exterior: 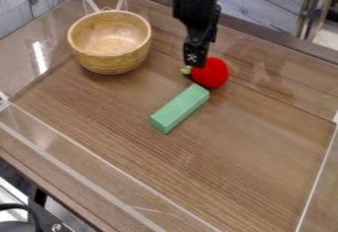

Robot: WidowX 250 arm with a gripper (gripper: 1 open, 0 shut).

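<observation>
My black gripper [201,56] hangs at the top centre of the camera view, open, just above and left of a red round object [211,75] with a small greenish tip. A light green block [180,109] lies diagonally below the red object. A wooden bowl [110,41] sits to the upper left, apart from both.
The wooden tabletop [158,177] is clear across the front and the right side. Its raised back edge runs along the top right.
</observation>
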